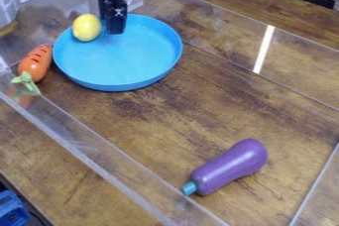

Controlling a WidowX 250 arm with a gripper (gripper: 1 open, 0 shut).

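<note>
The black gripper (114, 22) is at the top of the view, low over the back rim of the blue plate (133, 66), just right of a yellow egg-shaped object (86, 27) on the plate's back left. It is open, and the yellow object appears outside its fingers. An orange toy carrot (38, 63) lies left of the plate, and a purple toy eggplant (236, 163) lies on the wooden surface at the front right.
Clear plastic walls border the wooden surface (199, 106), along the left and right. The middle of the surface is free. A blue object (8, 210) is at the lower left corner.
</note>
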